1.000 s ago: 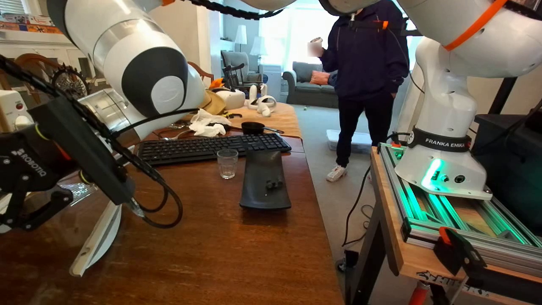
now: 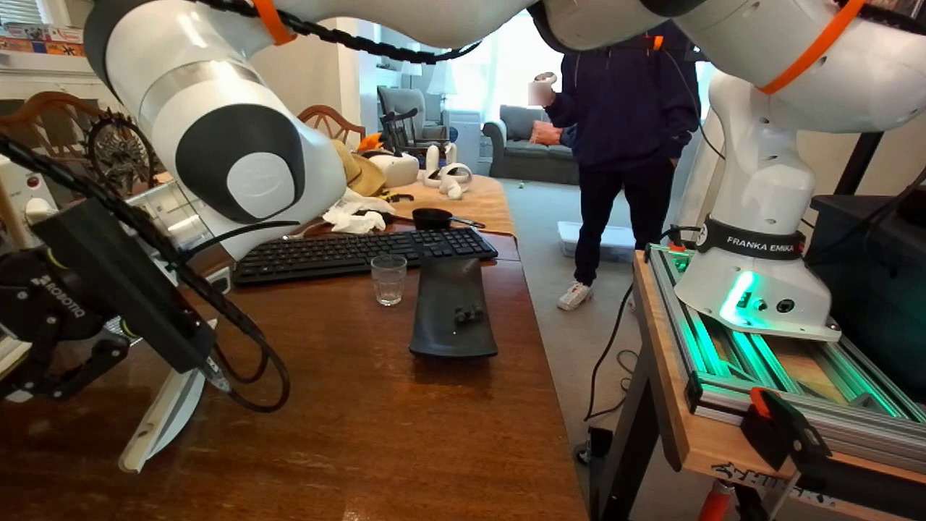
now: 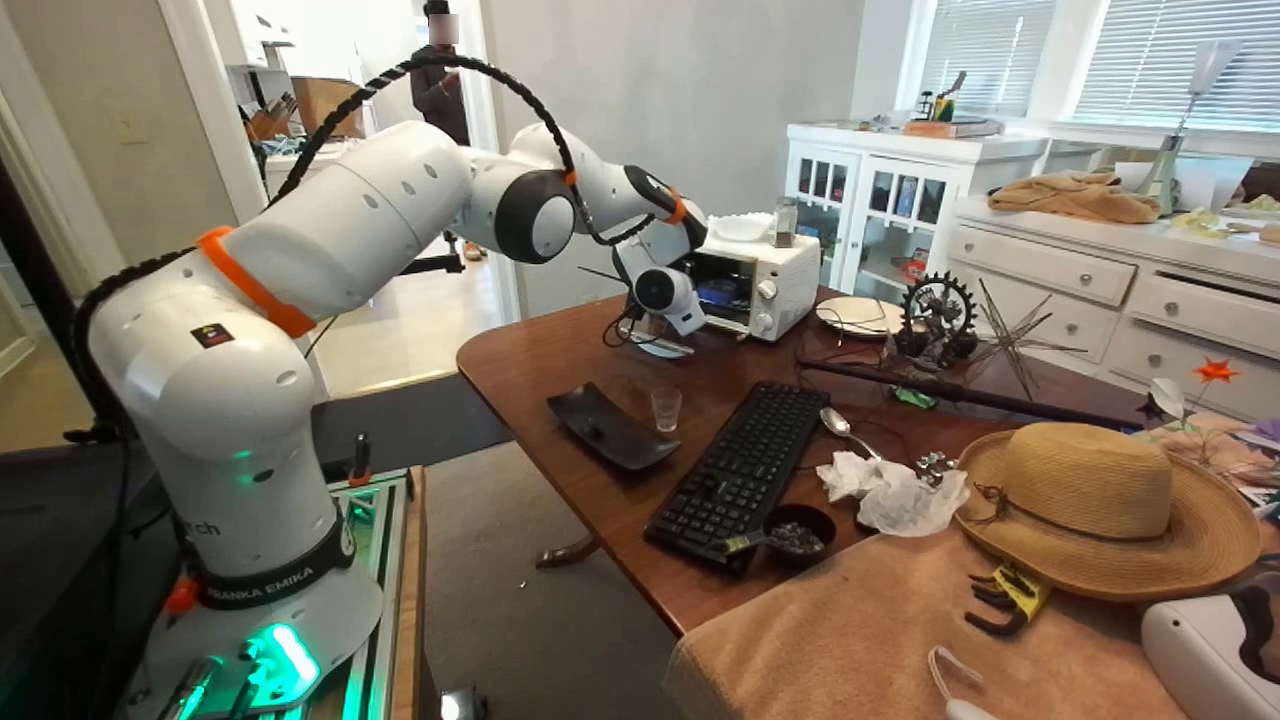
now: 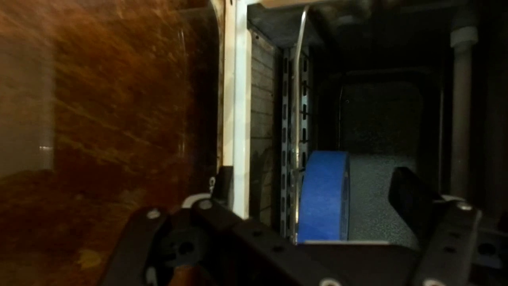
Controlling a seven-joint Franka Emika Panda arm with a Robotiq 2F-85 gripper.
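A roll of blue tape (image 4: 322, 198) rests inside the dark toaster oven in the wrist view, beside the wire rack's front bar (image 4: 297, 95). My gripper is open at the oven mouth. Its two fingers stand apart on either side of the roll as seen from the wrist, one over the white oven edge (image 4: 241, 119), the other over the oven's interior. Whether either touches the tape cannot be told. The white toaster oven (image 3: 777, 288) stands on the table with its door lowered; the door's white handle (image 2: 160, 425) shows below my gripper.
On the table are a black tray (image 2: 451, 304) with small dark bits, a clear glass (image 2: 388, 281) and a black keyboard (image 3: 744, 468). Beyond lie a straw hat (image 3: 1092, 492), a small black pan (image 3: 801, 528) and crumpled white plastic. The table's near middle is bare.
The arm and gripper have shifted left and slightly lower in exterior view 1, toward the oven. The tray, glass and keyboard have stayed put.
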